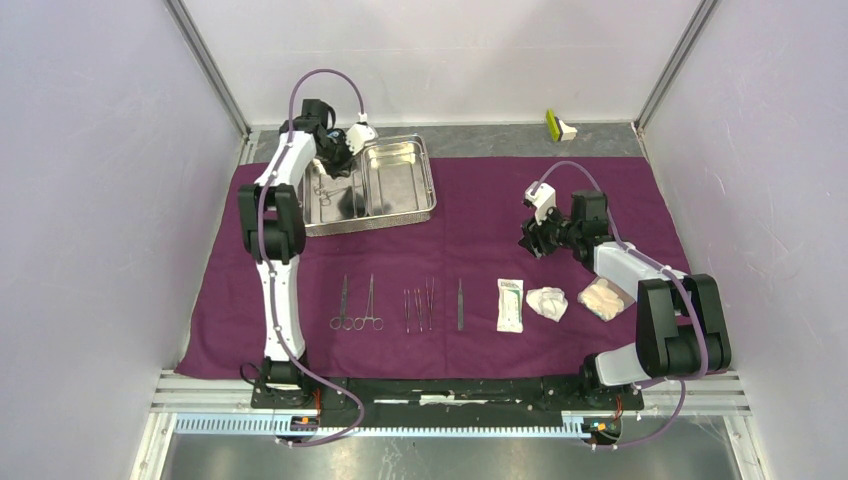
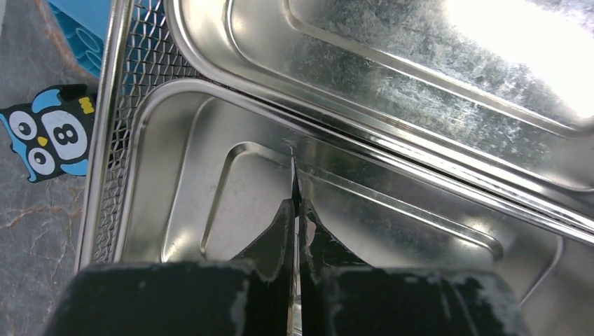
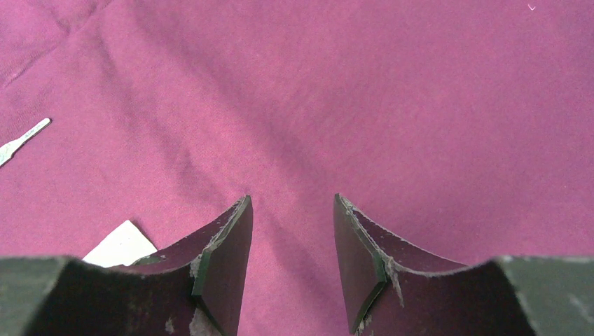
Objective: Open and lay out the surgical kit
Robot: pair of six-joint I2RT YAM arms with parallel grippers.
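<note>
My left gripper is shut on a thin metal instrument (image 2: pixel 295 171), over the left compartment of the steel tray (image 1: pixel 428 185), where scissor-like rings show in the top view. The instrument's full shape is hidden by the fingers. My right gripper is part open and empty, above the purple cloth at right. Along the front lie scissors (image 1: pixel 343 320), forceps (image 1: pixel 369 320), several slim tools (image 1: pixel 419 310), a scalpel handle (image 1: pixel 460 305), a white packet (image 1: pixel 510 305), gauze (image 1: pixel 545 302) and a wrapped pack (image 1: pixel 602 298).
Beside the tray's far edge is an owl-shaped object (image 2: pixel 59 133) on the grey surface. A green and white object (image 1: pixel 553 125) lies at the back right. The middle and back right of the cloth are clear.
</note>
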